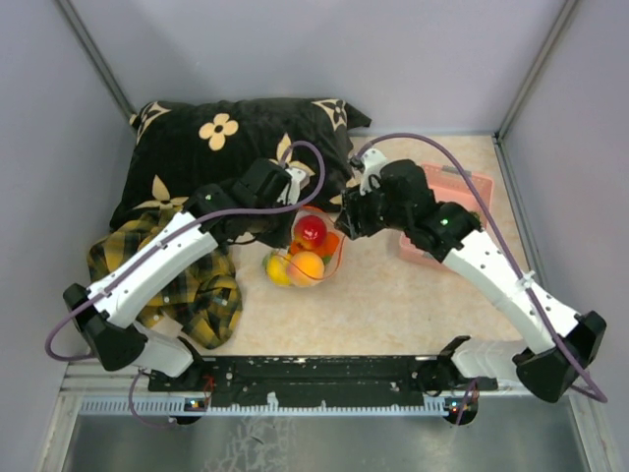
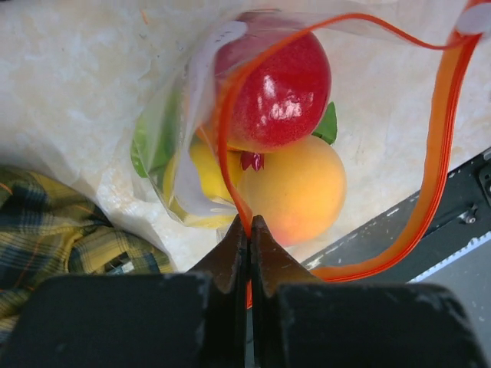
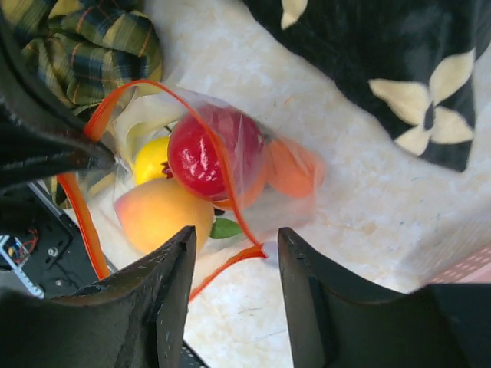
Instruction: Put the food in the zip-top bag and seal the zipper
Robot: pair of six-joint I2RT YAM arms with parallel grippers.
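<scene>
The clear zip top bag with an orange rim (image 2: 439,146) stands with its mouth spread wide. Inside lie a red fruit (image 2: 280,92), a peach-coloured fruit (image 2: 299,188), a yellow one (image 3: 151,159) and an orange one (image 3: 295,169). My left gripper is shut on the bag's orange edge, which runs into its fingertips. On the opposite side, my right gripper is open, its fingers apart, with the pointed corner of the orange rim (image 3: 249,253) showing in the gap. Whether a finger touches that corner I cannot tell.
At the right stands a pink basket (image 1: 418,258), partly behind my right arm. A dark flowered cushion (image 1: 177,147) fills the back left, with a yellow-checked cloth (image 1: 201,305) below it. The table's front right (image 1: 423,315) is clear.
</scene>
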